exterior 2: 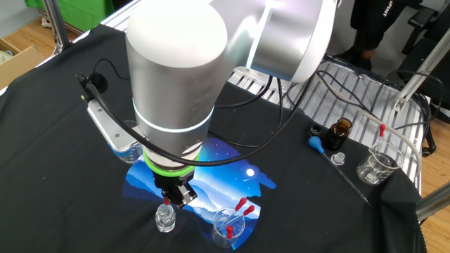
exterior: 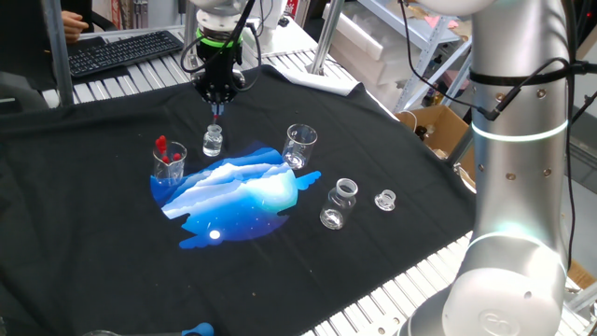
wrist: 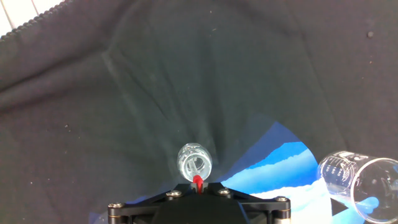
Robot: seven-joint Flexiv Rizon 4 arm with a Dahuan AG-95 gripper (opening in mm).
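My gripper point(exterior: 218, 105) points straight down over a small clear glass bottle point(exterior: 213, 142) standing upright on the black cloth. In the wrist view, the fingers are shut on a red-topped dropper point(wrist: 198, 180), whose red end shows at the fingertips. Its red part also shows just above the bottle mouth in exterior view 2, beside the dark gripper point(exterior 2: 173, 195). A thin clear stem seems to run into the bottle neck point(wrist: 194, 165), but how deep it reaches is hard to tell. Beside the bottle, a beaker point(exterior: 169, 168) holds several more red-topped pieces.
An empty beaker point(exterior: 299, 147), an open clear jar point(exterior: 338, 205) and a glass stopper point(exterior: 385, 200) stand to the right in exterior view 1. Exterior view 2 shows a brown bottle point(exterior 2: 337, 133), a blue-bulbed pipette point(exterior 2: 316, 145) and another beaker point(exterior 2: 378, 166). Bare cloth lies left.
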